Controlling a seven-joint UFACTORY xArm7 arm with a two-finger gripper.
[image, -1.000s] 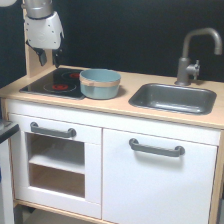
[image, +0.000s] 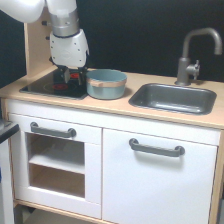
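Observation:
A teal-blue pot (image: 106, 86) stands upright on the wooden counter, between the black stove top and the sink. My gripper (image: 72, 76) reaches down over the stove top (image: 45, 85), just left of the pot. Its dark fingers are close to the pot's left rim; whether they touch it is too small to tell. How far apart the fingers stand cannot be made out, nor whether anything is between them.
A metal sink (image: 173, 98) with a tall faucet (image: 188, 60) takes up the counter's right side. Below are an open-fronted cabinet (image: 57, 165) and a white door (image: 157, 180). Bare counter (image: 120, 103) lies between pot and sink.
My gripper has come down and to the right, from the upper left to beside the pot. The pot now sits slightly farther right on the counter.

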